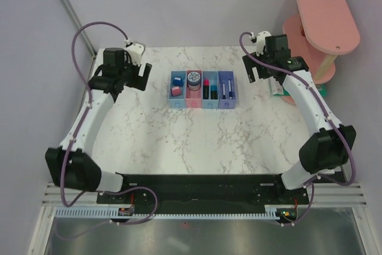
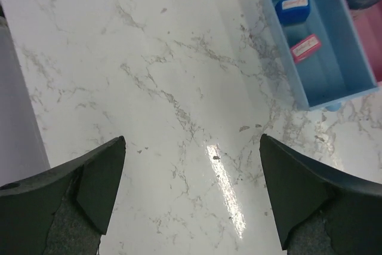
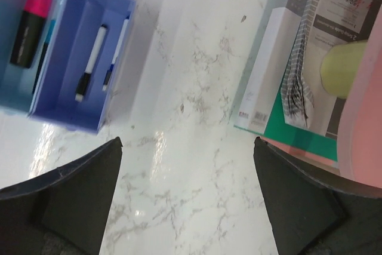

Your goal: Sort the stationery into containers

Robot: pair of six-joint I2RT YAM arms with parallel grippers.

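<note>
Four containers stand in a row mid-table: a light blue one (image 1: pixel 177 101) holds a blue (image 2: pixel 292 10) and a pink item (image 2: pixel 305 47); a pink one (image 1: pixel 193 102) holds a round tin (image 1: pixel 194 79); another light blue one (image 1: pixel 210 103) holds pink-capped and blue items; a purple one (image 1: pixel 227 104) holds slim markers (image 3: pixel 91 61). My left gripper (image 1: pixel 141 76) is open and empty, left of the row; my right gripper (image 1: pixel 256 67) is open and empty, right of it.
A pink tiered shelf (image 1: pixel 327 13) stands at the right, with folders and papers (image 3: pixel 268 70) lying beside and beneath it. The front and left of the marble table (image 1: pixel 179 141) are bare.
</note>
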